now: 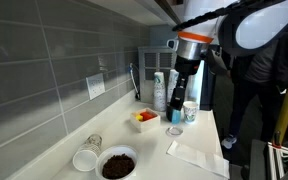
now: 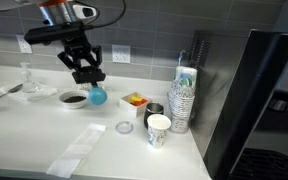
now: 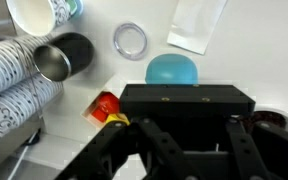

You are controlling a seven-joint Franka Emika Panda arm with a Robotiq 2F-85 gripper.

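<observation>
A rounded light-blue object [image 2: 98, 96] hangs above the counter under my gripper [image 2: 91, 82], which is shut on it. The same blue object [image 3: 172, 69] shows just past the black gripper in the wrist view, its lower part hidden by the fingers. In the first exterior view the gripper [image 1: 177, 106] is over the counter, near a small round clear lid [image 1: 174, 131]. No contact between the blue object and the counter is visible.
A white bowl of dark contents [image 1: 118, 164] and a ribbed light container [image 1: 87, 154] are at the near left. Behind them stands a white box with red and yellow items [image 1: 145, 121]. A dark metal cup [image 3: 66, 57], patterned cup [image 2: 156, 131] and white sheet [image 2: 74, 150] lie around.
</observation>
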